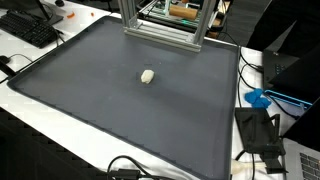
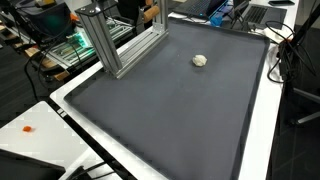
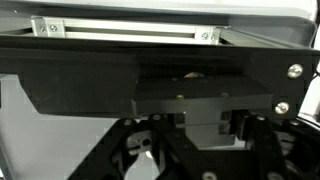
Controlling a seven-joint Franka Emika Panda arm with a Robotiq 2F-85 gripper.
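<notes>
A small pale object (image 1: 147,76) lies alone on the grey tabletop (image 1: 130,115); in the other exterior view the same pale object (image 2: 199,60) sits toward the far side. My gripper shows only in the wrist view, holding a black object close against a wide black panel. The fingertips are hard to make out against these dark parts, so how far apart they stand does not show. Whether the gripper touches the panel cannot be told either.
A metal frame (image 1: 160,36) stands at the tabletop's back edge. Cables, a blue item (image 1: 257,98) and a black holder (image 1: 257,130) lie along the right side. A keyboard (image 1: 33,29) is at the far left. Most of the tabletop is bare.
</notes>
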